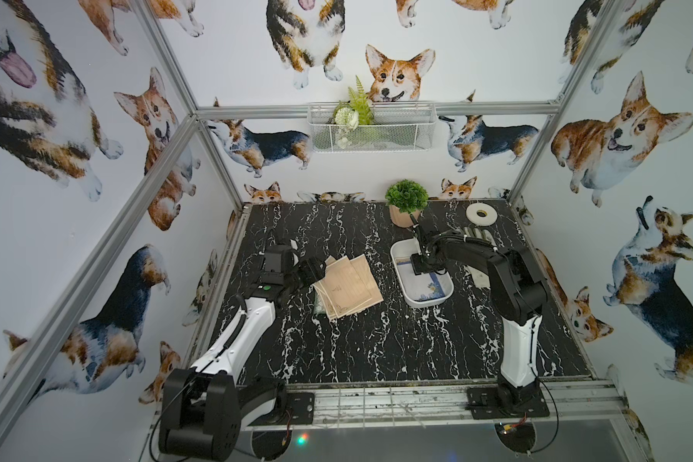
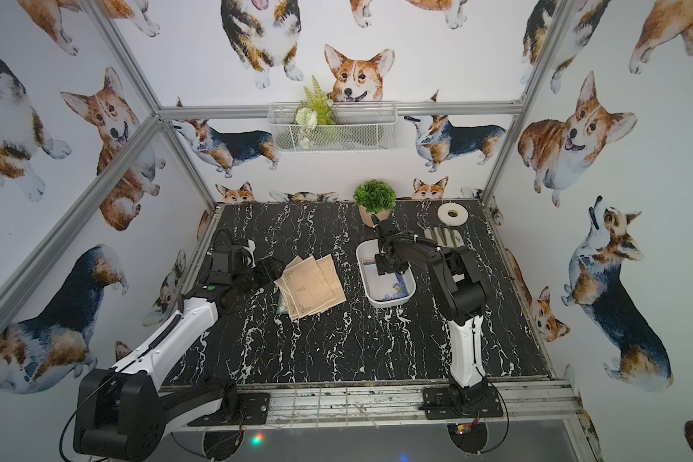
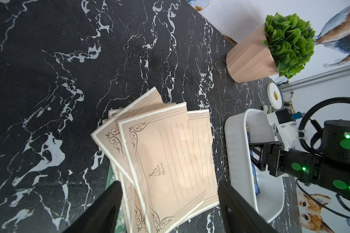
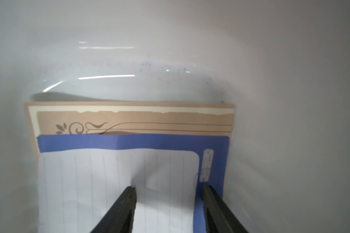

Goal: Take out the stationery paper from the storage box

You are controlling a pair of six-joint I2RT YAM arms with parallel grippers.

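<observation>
The white storage box [image 1: 429,295] holds blue-bordered stationery paper [image 4: 116,182] on top of a tan sheet [image 4: 167,118]. My right gripper is down inside the box over the paper, fingers apart, with no paper visibly raised between them. A loose stack of cream stationery sheets [image 3: 167,163] lies on the dark table left of the box, with a green item partly under it. My left gripper hangs over that stack, fingers open and holding nothing.
A potted plant [image 1: 405,196] stands behind the box. A white roll [image 1: 481,214] and a pale item [image 2: 442,237] lie at the back right. The table's left and front areas are mostly clear.
</observation>
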